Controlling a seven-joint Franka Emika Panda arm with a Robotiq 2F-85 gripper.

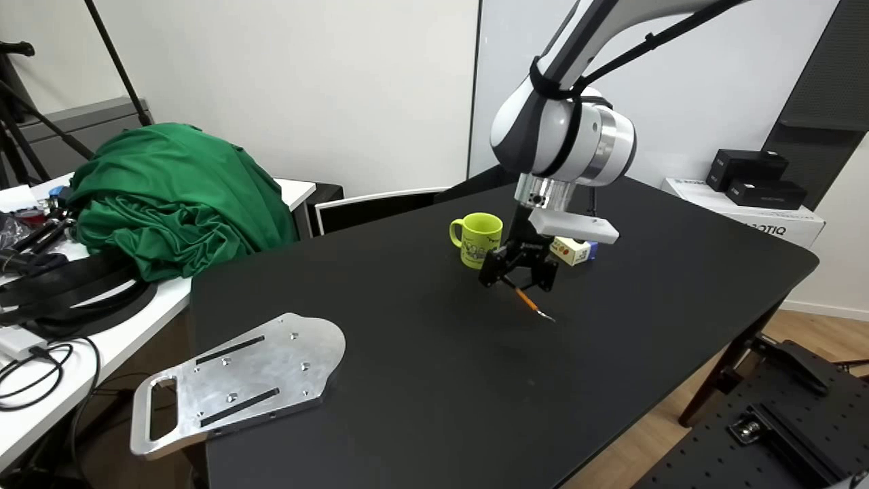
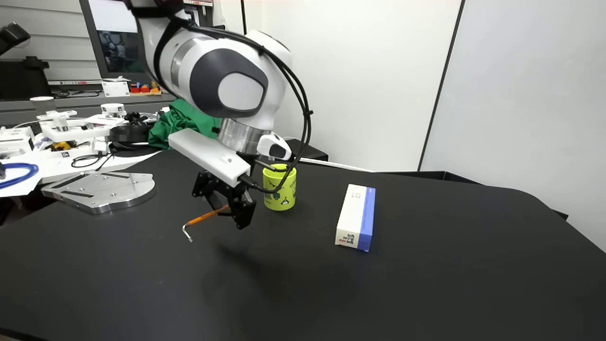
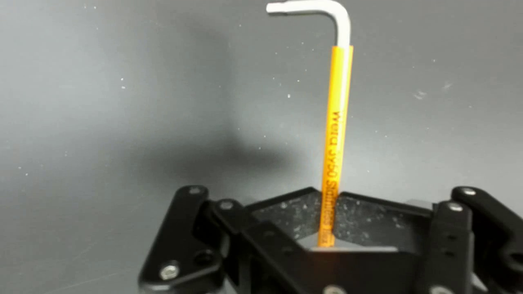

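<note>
My gripper is shut on an orange hex key [image 3: 336, 117], whose sleeve is pinched between the two dark finger pads. Its bent silver end points away from the fingers, and the other end is hidden by the gripper. In exterior view 2 the hex key [image 2: 205, 217] hangs above the black table, with a shadow below. A yellow-green mug [image 2: 280, 190] stands upright behind the gripper [image 2: 227, 209]. Seen from exterior view 1, the mug [image 1: 478, 240] is just left of the gripper [image 1: 519, 278], its handle facing left.
A white and blue box [image 2: 355, 219] lies on the table, partly hidden behind the gripper in exterior view 1. A flat metal plate [image 1: 269, 371] rests at the table's left edge. Much of the black tabletop [image 1: 456, 391] in front is clear.
</note>
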